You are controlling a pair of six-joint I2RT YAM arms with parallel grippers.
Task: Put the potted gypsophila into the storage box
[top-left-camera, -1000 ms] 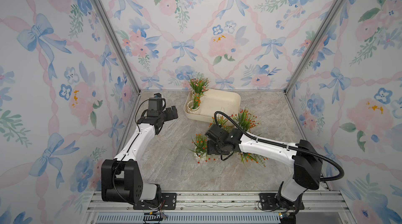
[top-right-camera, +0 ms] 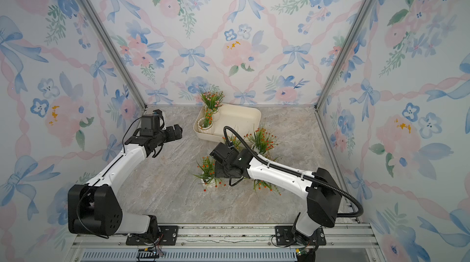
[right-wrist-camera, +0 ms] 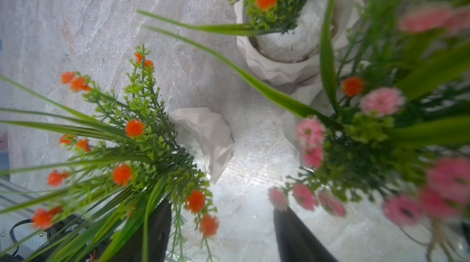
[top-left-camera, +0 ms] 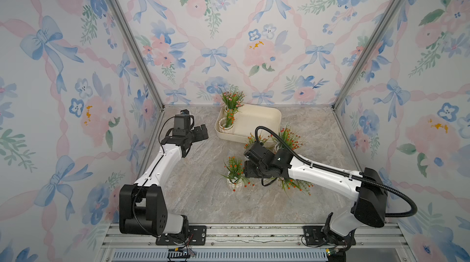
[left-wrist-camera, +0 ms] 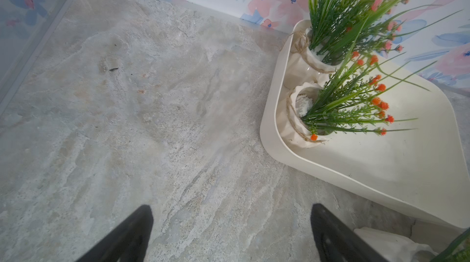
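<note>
The cream storage box stands by the back wall, two potted gypsophila upright at its left end. My left gripper is open left of the box, with only bare tabletop between its fingers. My right gripper has its fingers apart, with no pot between them. Just left of it in the top left view is a potted plant with orange flowers; its white pot shows beyond the fingers in the right wrist view, and its leaves partly cover the left finger.
More potted plants crowd around and under the right arm, such as the one with pink flowers and one near the box's front right. Another white pot stands close to the box's front. The tabletop at left is clear.
My right gripper and arm have shifted slightly right, away from the orange-flowered plant. The left arm has stayed put, and the plants in the box are unmoved.
</note>
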